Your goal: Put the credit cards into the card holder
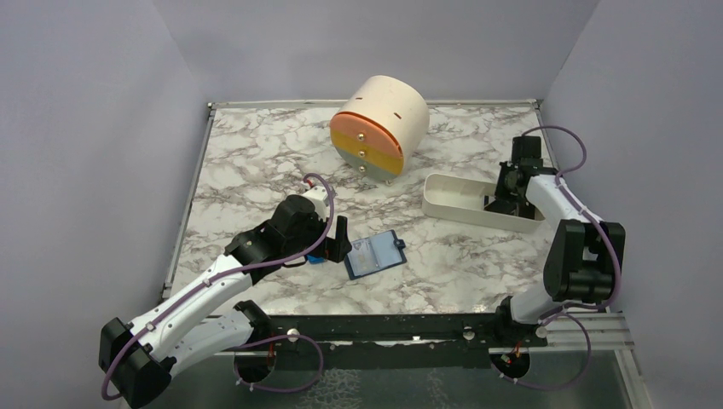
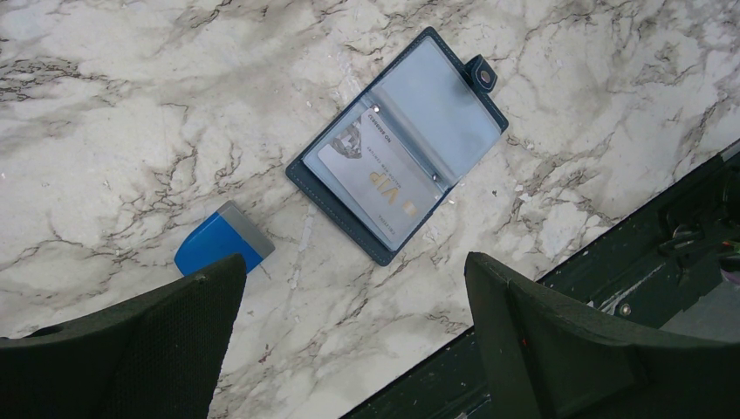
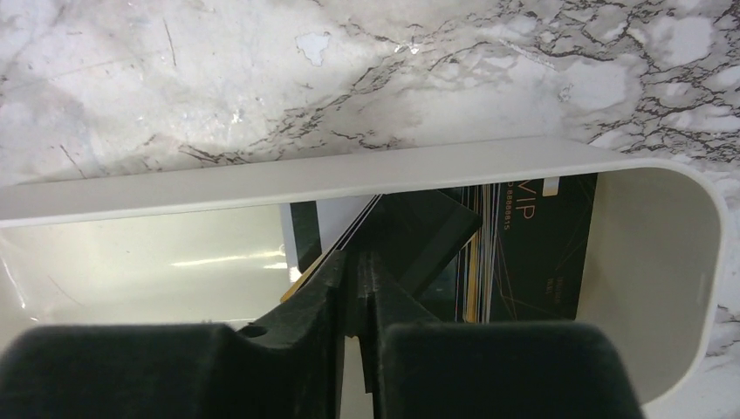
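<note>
The open card holder (image 1: 390, 249) lies on the front middle of the table; in the left wrist view its clear sleeves (image 2: 441, 105) show, with a pale VIP card (image 2: 375, 175) in one. My left gripper hovers beside it, open and empty. Dark and light credit cards (image 3: 541, 244) are piled in the right end of the white tray (image 1: 452, 213), some leaning askew. My right gripper is down in the tray at the cards, shut, with nothing clearly between its fingers.
A white cylinder (image 1: 384, 111) with coloured drawers stands at the back. A blue object (image 2: 218, 244) lies left of the holder. The table's middle and back left are clear.
</note>
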